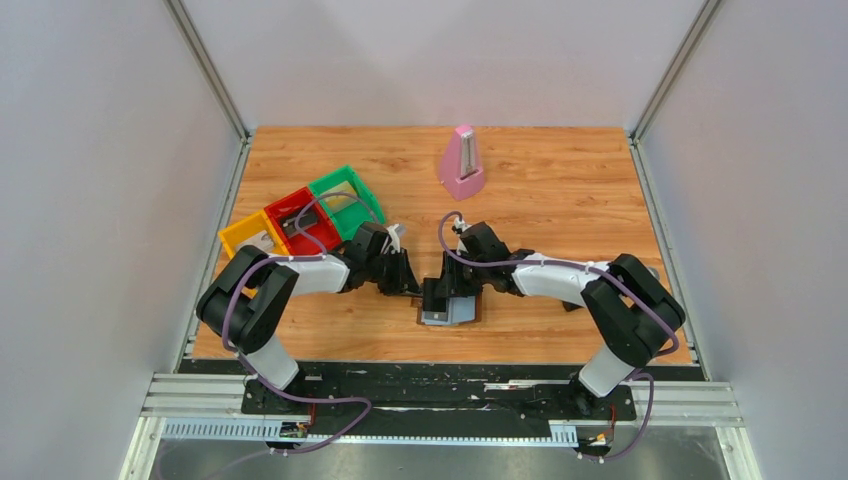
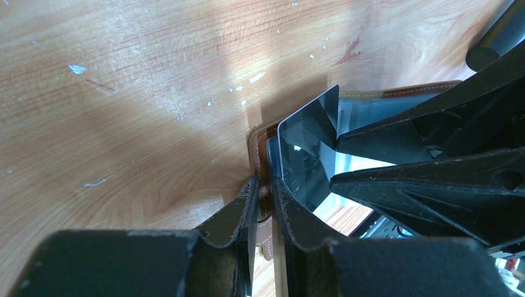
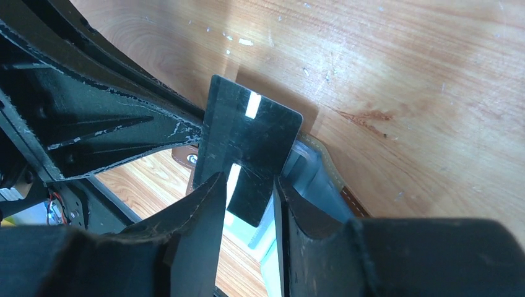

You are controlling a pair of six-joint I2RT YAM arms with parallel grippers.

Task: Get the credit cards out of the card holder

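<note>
The open card holder [image 1: 470, 312], brown-edged with clear sleeves [image 3: 316, 185], lies on the table between the grippers. A dark card [image 3: 247, 148] stands out from it. My left gripper is at the holder's brown edge [image 2: 259, 151]; whether it grips that edge is unclear. My right gripper has its fingers slightly apart at the card's lower part; whether they hold it is unclear. In the left wrist view the right fingers reach over the card [image 2: 306, 154].
Yellow, red and green bins [image 1: 260, 215] sit at the back left, and a pink metronome [image 1: 460, 175] at the back. The back right of the table is clear. A dark object [image 1: 572, 306] lies partly behind the right arm.
</note>
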